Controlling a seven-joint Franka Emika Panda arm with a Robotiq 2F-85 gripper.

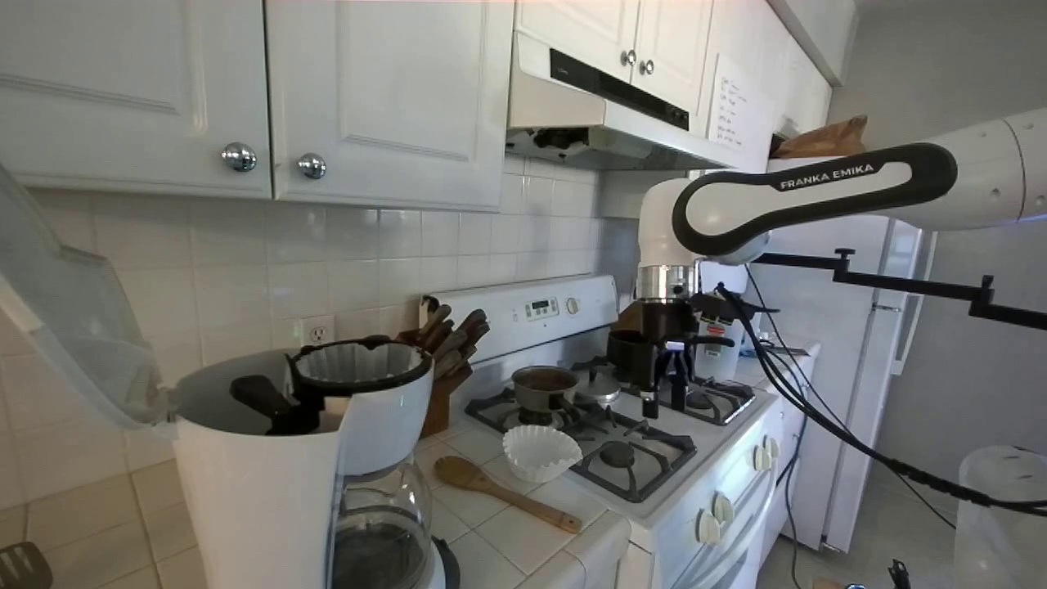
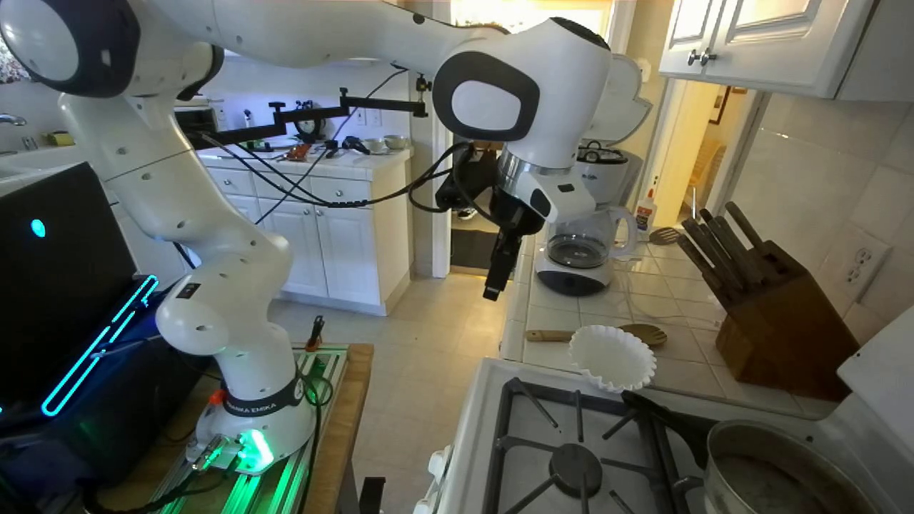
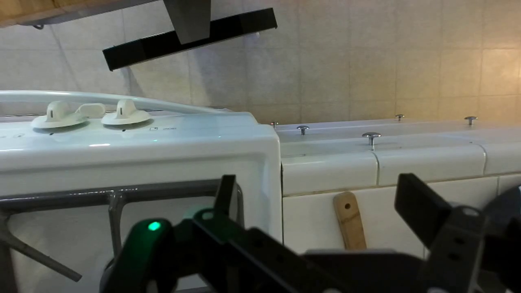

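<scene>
My gripper is open, its two black fingers wide apart in the wrist view with nothing between them. In exterior view 1 it hangs above the stove. A white fluted coffee filter rests on the counter close to the stove's edge, below and apart from the gripper. Beside the filter lies a wooden spoon; its handle shows in the wrist view. The white coffee maker stands with its lid raised, its filter basket exposed and the glass carafe below.
A knife block stands by the wall. On the stove are a small pot and a darker pot with grates around them. A black cable hangs from the arm. Counter tiles near the spoon are partly clear.
</scene>
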